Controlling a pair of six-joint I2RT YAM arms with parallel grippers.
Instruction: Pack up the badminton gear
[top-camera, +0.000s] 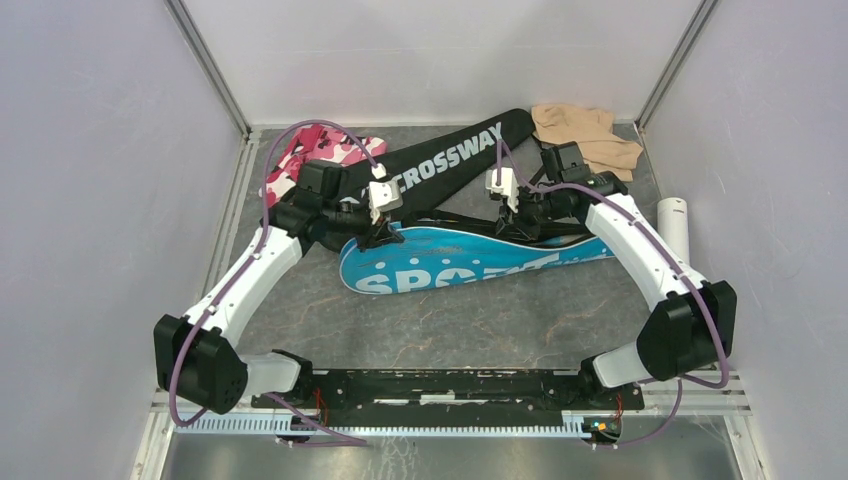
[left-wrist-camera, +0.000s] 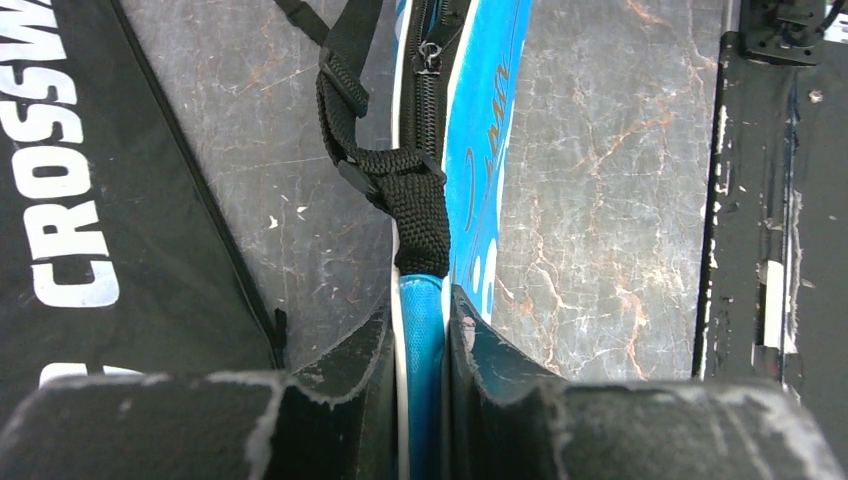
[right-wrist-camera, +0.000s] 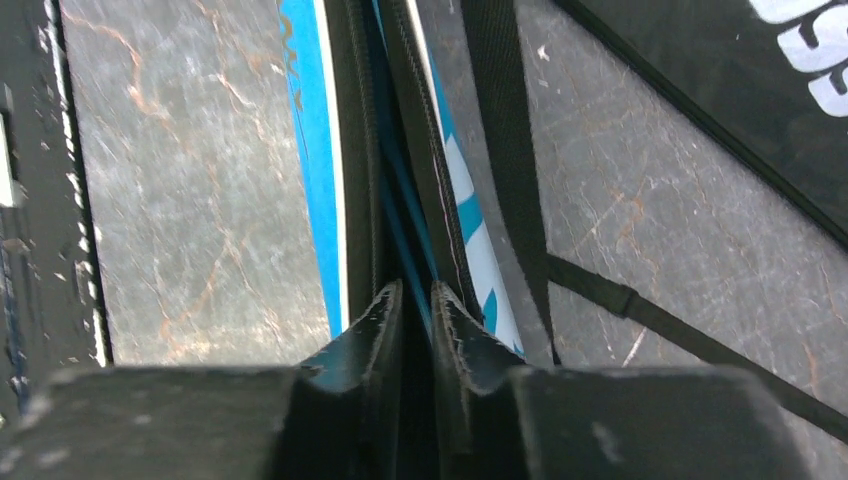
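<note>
The blue racket bag (top-camera: 440, 262) lies lengthwise across the middle, its long zip open toward the right. My left gripper (top-camera: 385, 236) is shut on the bag's upper left part; the left wrist view shows blue fabric between the fingers, with a black strap and zipper puller (left-wrist-camera: 430, 58) beyond. My right gripper (top-camera: 515, 222) is over the open zip. In the right wrist view its fingertips (right-wrist-camera: 455, 330) are close together at the zip edges (right-wrist-camera: 440, 180); whether anything is between them is unclear.
A black CROSSWAY bag (top-camera: 450, 150) lies behind, with pink camouflage cloth (top-camera: 325, 145) at back left and tan cloth (top-camera: 585, 135) at back right. A white cylinder (top-camera: 673, 230) lies by the right wall. Bare floor lies in front.
</note>
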